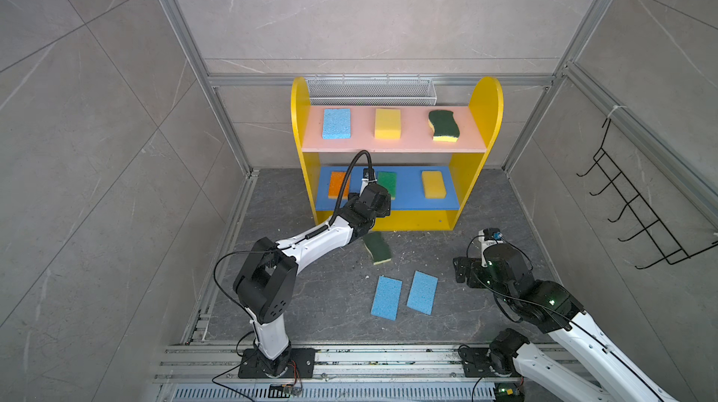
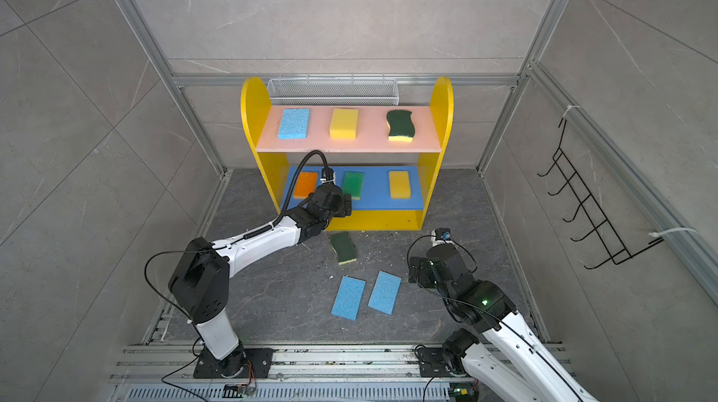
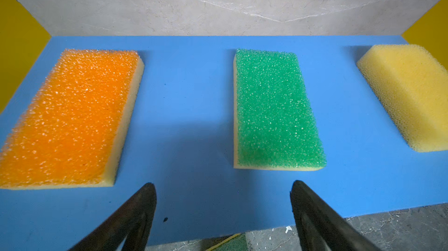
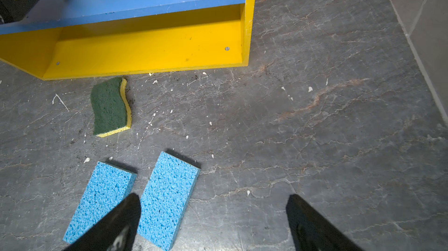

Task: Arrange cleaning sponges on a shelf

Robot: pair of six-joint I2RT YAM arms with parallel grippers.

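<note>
On the pink upper shelf (image 1: pixel 419 146) lie a blue sponge (image 1: pixel 336 123), a yellow sponge (image 1: pixel 387 123) and a dark green sponge (image 1: pixel 443 124). The blue lower shelf (image 3: pixel 186 87) holds an orange sponge (image 3: pixel 70 120), a green sponge (image 3: pixel 275 111) and another yellow sponge (image 3: pixel 415 92). My left gripper stands at that shelf's front edge, fingers apart and nothing between them. On the floor are a dark green wavy sponge (image 4: pixel 110 107) and two blue sponges (image 4: pixel 100 199) (image 4: pixel 168 199). My right gripper is open and empty, to the right of the blue ones.
Yellow side panels (image 1: pixel 478 140) bound the shelf. Behind it is a white mesh basket (image 1: pixel 371 91). A black hook rack (image 1: pixel 628 192) hangs on the right wall. Floor right of the sponges (image 4: pixel 326 134) is clear, with small white specks scattered about.
</note>
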